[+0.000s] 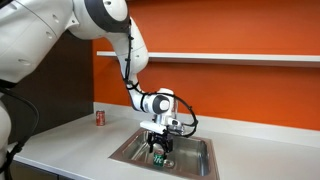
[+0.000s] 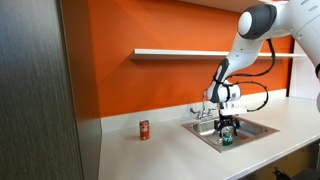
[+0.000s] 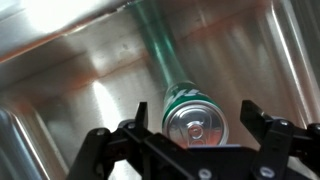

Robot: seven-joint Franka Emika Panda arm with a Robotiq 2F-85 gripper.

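A green can (image 3: 195, 120) stands upright in the metal sink (image 3: 100, 70), its silver top facing the wrist camera. My gripper is open above it, with one finger (image 3: 133, 128) to the left of the can and the other finger (image 3: 262, 122) to the right. In the wrist view a gap shows on each side of the can. Exterior view 1 has the gripper (image 1: 159, 144) pointing down into the sink, partly covering the can (image 1: 158, 158). The can (image 2: 228, 136) also shows just beneath the fingers in exterior view 2.
Sink walls surround the gripper closely, and a faucet (image 2: 197, 112) stands at the sink's back edge. A red can (image 2: 144, 130) is on the counter (image 2: 150, 160), well away from the sink. A white shelf (image 1: 230, 60) runs along the orange wall. Much of the counter is bare.
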